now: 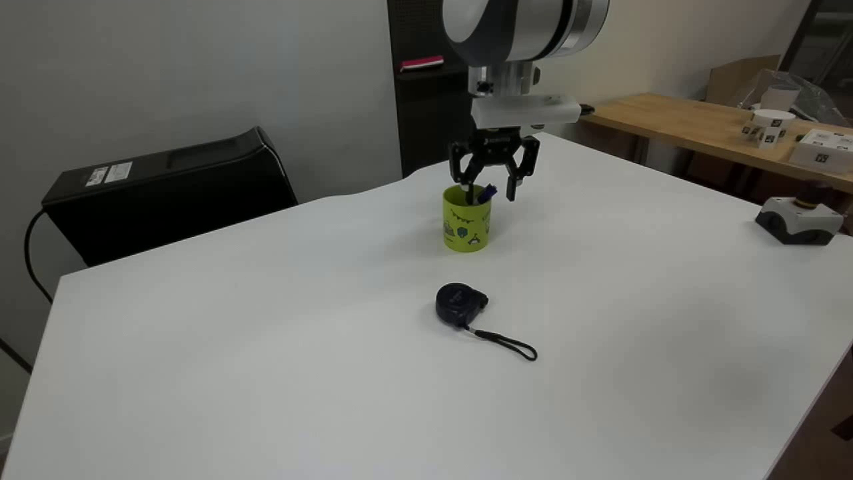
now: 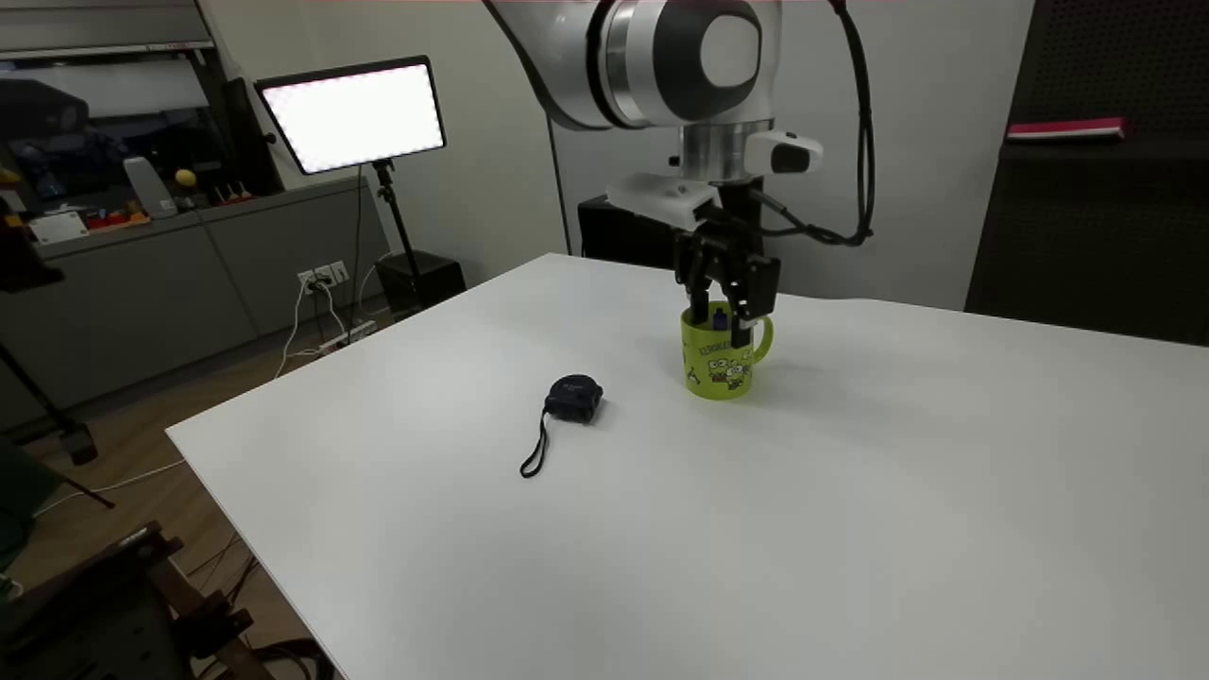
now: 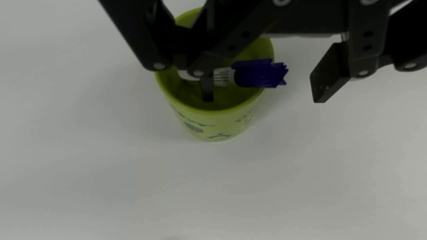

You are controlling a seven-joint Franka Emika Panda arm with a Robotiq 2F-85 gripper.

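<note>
A yellow-green mug (image 1: 466, 231) stands upright on the white table, with its handle showing in exterior view 2. A marker with a dark blue cap (image 3: 256, 73) leans inside it, the cap sticking out past the rim. My gripper (image 1: 492, 193) is over the mug, its fingers apart. In the wrist view one finger (image 3: 206, 88) reaches over the mug's opening and hides part of the marker's white body. The other finger (image 3: 330, 78) is outside the mug, beyond the cap and clear of it. Nothing is gripped between them.
A black tape measure (image 1: 458, 305) with a wrist cord lies in front of the mug. A black box-like unit (image 1: 172, 192) is by the table's back left edge, and a switch box (image 1: 800, 217) at the right. Most of the table is bare.
</note>
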